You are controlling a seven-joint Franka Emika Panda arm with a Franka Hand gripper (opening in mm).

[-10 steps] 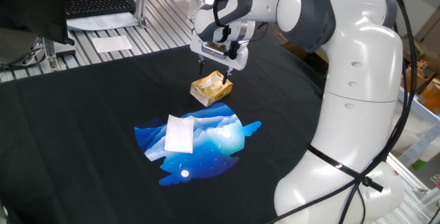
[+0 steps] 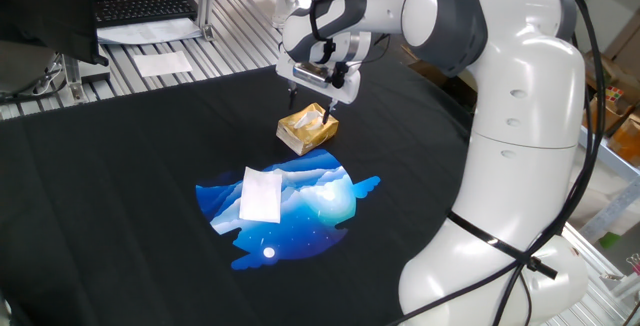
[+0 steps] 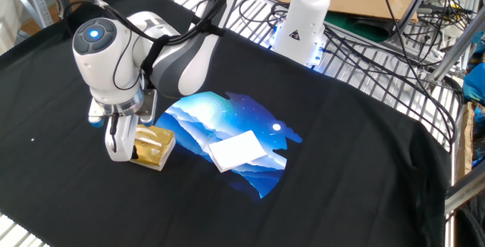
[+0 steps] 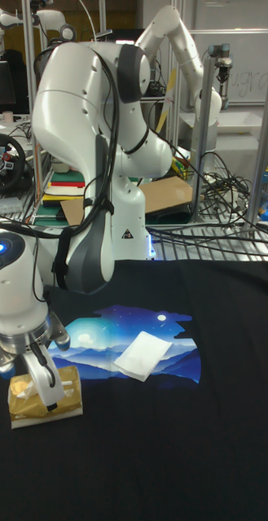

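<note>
A gold tissue pack (image 2: 305,131) with a white tissue at its top rests on the black cloth; it also shows in the second view (image 3: 154,147) and the third view (image 4: 43,404). Just above it my gripper (image 2: 310,107) points down, its two fingers well apart, one near each side of the pack's top. Whether either finger touches the pack I cannot tell. A white flat block or folded stack (image 3: 236,151) lies on the blue mountain-picture mat (image 3: 198,112), clear of the gripper.
Black cloth (image 2: 110,216) covers the table, with wide bare areas left of and in front of the mat. A keyboard (image 2: 146,10) and a paper sheet (image 2: 162,63) lie beyond its far edge. Loose cables (image 3: 379,73) run behind the arm's base.
</note>
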